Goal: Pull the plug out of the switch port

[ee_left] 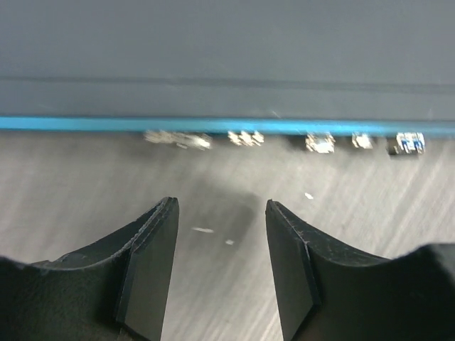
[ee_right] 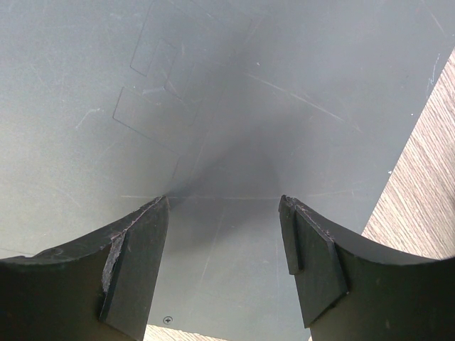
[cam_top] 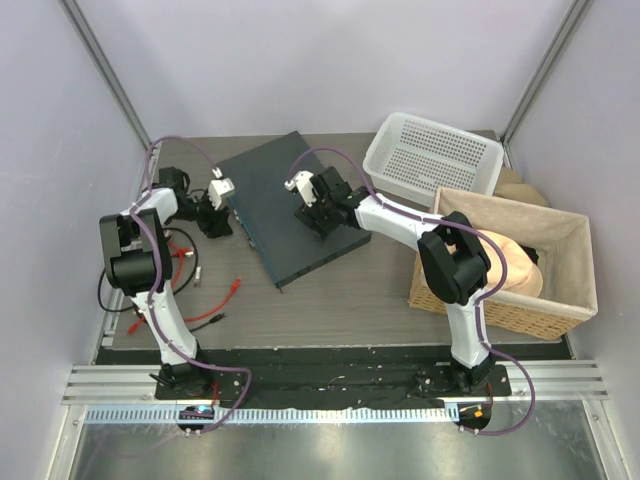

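The dark switch [cam_top: 300, 240] lies flat on the table, its port edge facing left. In the left wrist view, that edge shows metal ports and small connectors [ee_left: 320, 142] along a blue strip; whether a plug sits in one is unclear. My left gripper [cam_top: 218, 224] is beside this edge; its fingers [ee_left: 142, 277] stand apart with only bare table between them. My right gripper [cam_top: 318, 218] is over the switch top, open and empty, with the scratched surface [ee_right: 227, 128] below.
Red and black cables [cam_top: 228, 296] lie loose at the left. A white plastic basket [cam_top: 420, 150] is at the back right, a wicker basket [cam_top: 520, 310] at the right. The front middle table is clear.
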